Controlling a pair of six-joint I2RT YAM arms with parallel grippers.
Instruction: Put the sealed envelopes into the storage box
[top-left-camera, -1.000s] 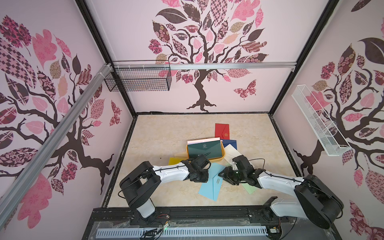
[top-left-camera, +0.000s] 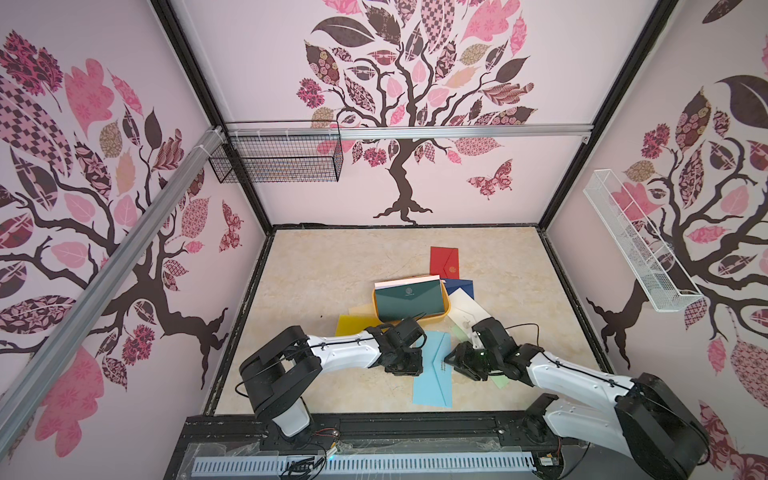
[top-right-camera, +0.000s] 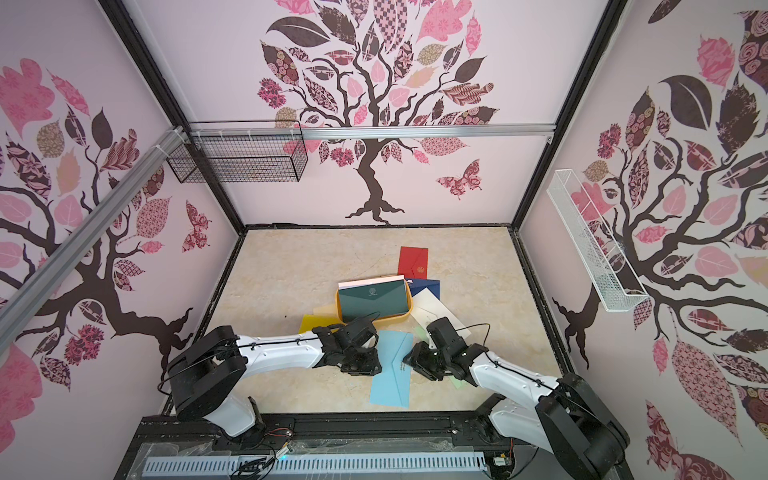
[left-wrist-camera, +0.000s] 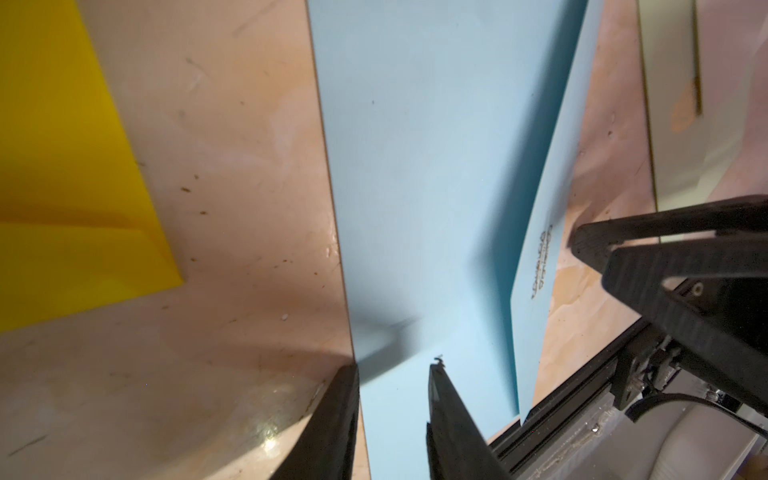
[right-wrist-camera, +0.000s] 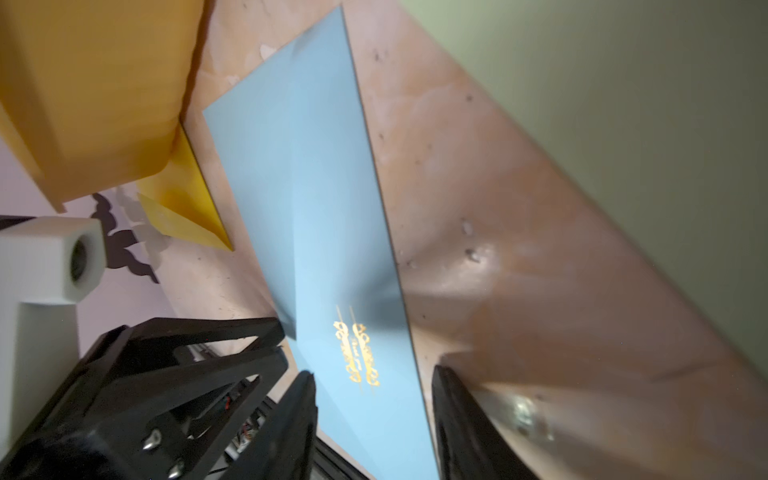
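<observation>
The light blue envelope (top-left-camera: 432, 384) lies at the table's front, its long sides running front to back. In the left wrist view its flap stands slightly raised. Over its left edge, my left gripper has its fingers apart, with that edge running between them. At the opposite edge, my right gripper is also open, fingers on either side of the envelope's right border. Behind both arms stands the yellow storage box (top-left-camera: 443, 317), holding a dark green envelope (top-left-camera: 409, 301) and a pale pink one (top-left-camera: 408, 281) behind it.
Right of the box lie red (top-left-camera: 444, 262), navy (top-left-camera: 459, 286) and white (top-left-camera: 470, 307) envelopes. A pale green envelope (top-left-camera: 500, 381) is partly under the right arm. A yellow envelope (top-left-camera: 352, 325) sits behind the left arm. The table's back left is clear.
The blue envelope has turned from slanted to nearly straight and shifted slightly right and forward. Both grippers have moved a little towards the front, the left one also rightwards.
</observation>
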